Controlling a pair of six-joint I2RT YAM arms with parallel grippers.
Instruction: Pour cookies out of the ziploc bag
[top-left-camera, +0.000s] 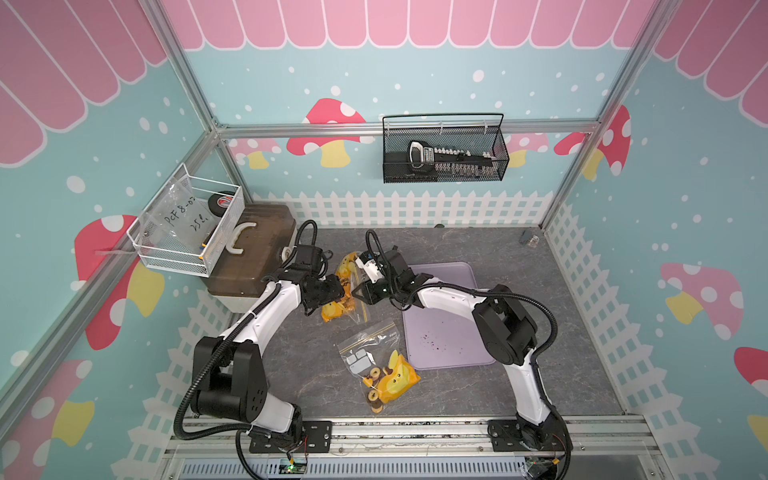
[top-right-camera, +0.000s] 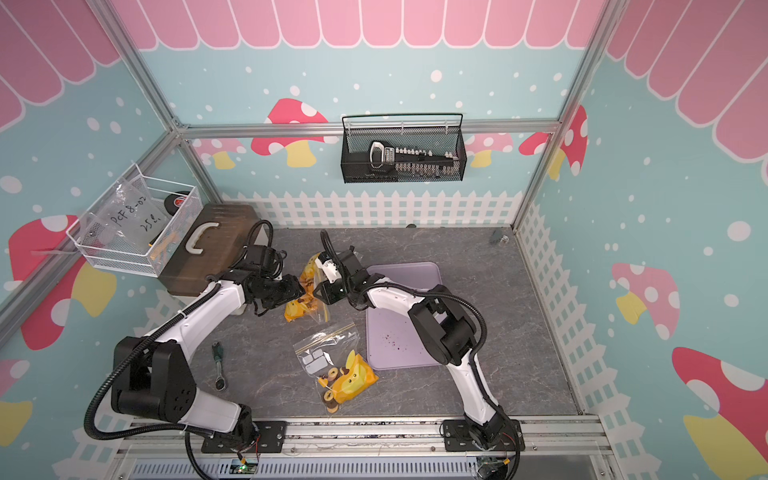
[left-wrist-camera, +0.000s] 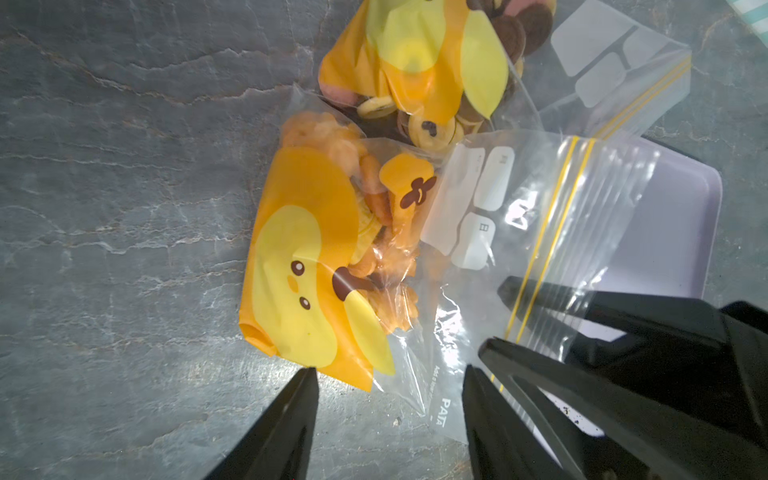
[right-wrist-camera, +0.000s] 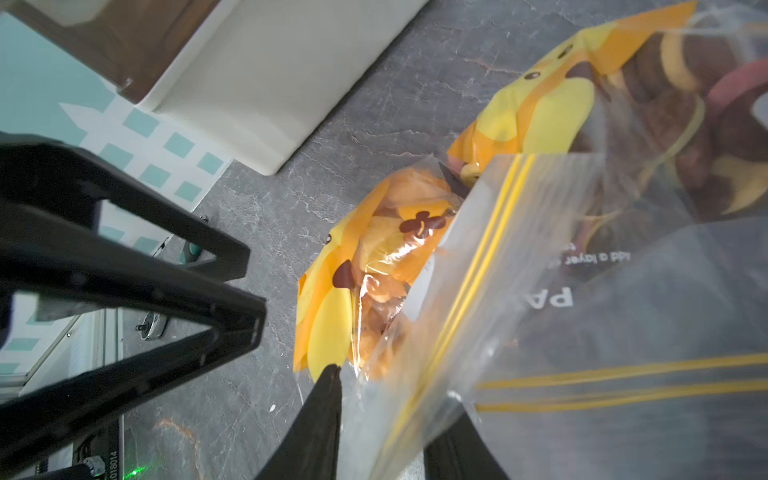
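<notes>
Three clear ziploc bags with yellow duck prints lie on the table. The nearer of the two by my grippers, the puffs bag (left-wrist-camera: 316, 264), holds orange snacks; its yellow-lined zip end points toward the tray. Behind it is a bag of round cookies (left-wrist-camera: 448, 72), and a third bag (top-left-camera: 396, 380) of ring cookies lies at the front. My right gripper is open around the puffs bag's zip edge, one finger on each side of the film. Beside that bag, my left gripper is open with nothing gripped between its fingers.
A lilac tray (top-left-camera: 444, 360) with dark crumbs lies to the right, partly under my right arm. At the back left stands a brown-lidded box (top-left-camera: 264, 220) under a white wire basket (top-left-camera: 180, 260). The right side of the table is otherwise clear.
</notes>
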